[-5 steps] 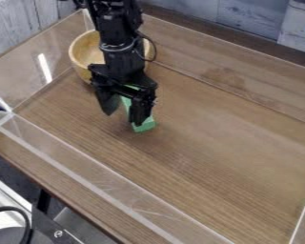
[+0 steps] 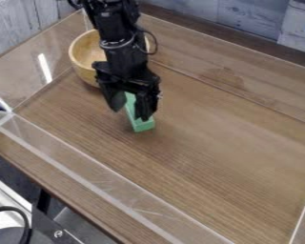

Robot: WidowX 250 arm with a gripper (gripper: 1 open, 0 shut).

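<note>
My black gripper (image 2: pixel 129 93) hangs over a green object (image 2: pixel 141 122) that lies on the wooden surface, partly hidden under the gripper. The fingers appear apart; whether they touch the object I cannot tell.
A yellow bowl (image 2: pixel 84 50) stands at the back, behind the arm. The wooden surface (image 2: pixel 213 152) is clear on the right and in front. A dark cable (image 2: pixel 15 214) lies at the lower left, and a pale edge runs along the back right.
The gripper has risen a little and turned slightly, uncovering more of the green object.
</note>
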